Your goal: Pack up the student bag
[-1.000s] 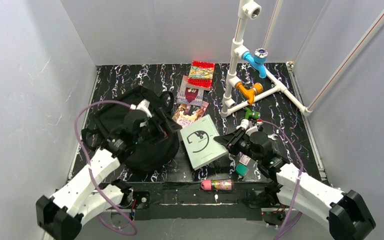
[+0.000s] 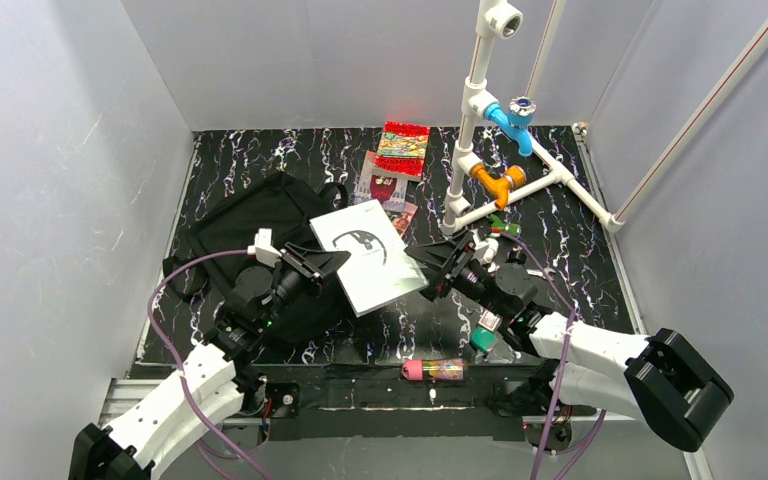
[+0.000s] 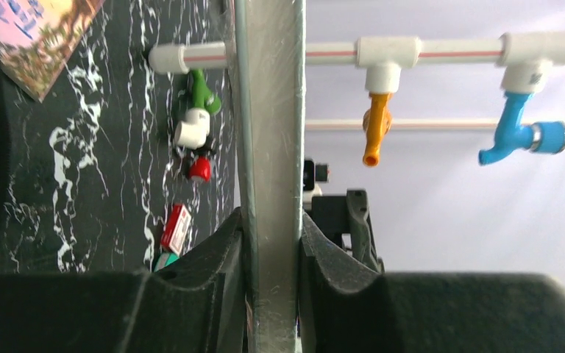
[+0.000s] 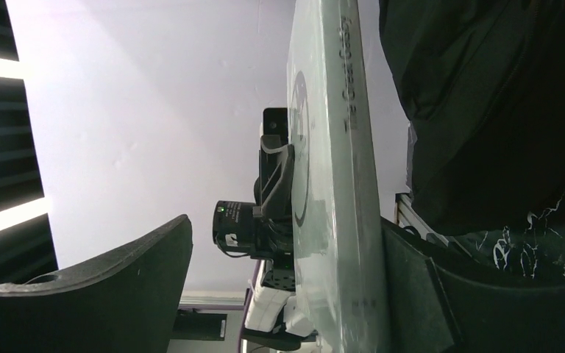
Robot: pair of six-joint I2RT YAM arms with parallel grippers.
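Observation:
A pale grey-green book [image 2: 368, 257] with a round black drawing on its cover is held up off the table between my two arms. My left gripper [image 2: 332, 262] is shut on the book's left edge; in the left wrist view the spine-like edge of the book [image 3: 271, 162] stands upright between its fingers. At the right edge my right gripper [image 2: 426, 270] is open, one finger [image 4: 419, 287] against the book's lettered spine [image 4: 353, 169] and the other well apart from it. The black bag [image 2: 260, 215] lies on the left of the table, partly covered by my left arm.
Behind the book lie a red-edged book [image 2: 403, 150] and other thin books [image 2: 378, 187]. A white pipe stand [image 2: 468, 120] with taps rises at the back right. A pink bottle [image 2: 432, 370] lies at the front edge, a green item [image 2: 482, 339] near my right arm.
The book has risen off the table and shifted to the left and back. My left gripper has closed on it. The right gripper has moved left and back with it and now stands open.

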